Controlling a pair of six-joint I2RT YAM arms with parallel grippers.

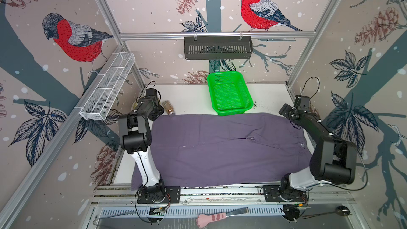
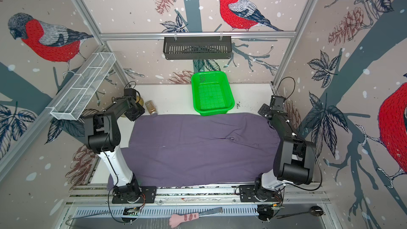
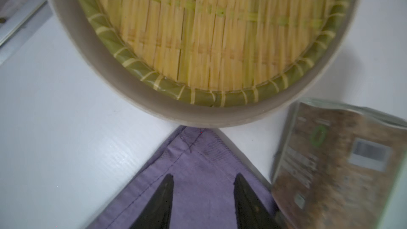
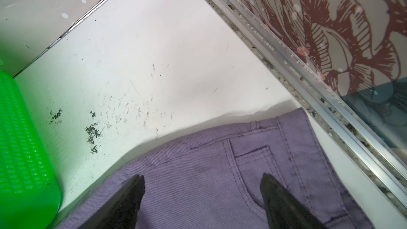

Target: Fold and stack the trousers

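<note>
Purple trousers (image 1: 220,161) lie spread flat across the white table in both top views. My left gripper hangs over their far left corner, fingers apart, purple cloth visible between them; the image there is slightly blurred. My right gripper is open above the far right corner of the trousers, where a pocket and seams show (image 4: 250,157). Neither gripper visibly holds the cloth.
A green basket (image 1: 229,93) stands at the back centre. A woven tray in a round bowl (image 3: 203,38) and a brown packet (image 3: 335,165) sit at the back left. Wire racks hang on the frame.
</note>
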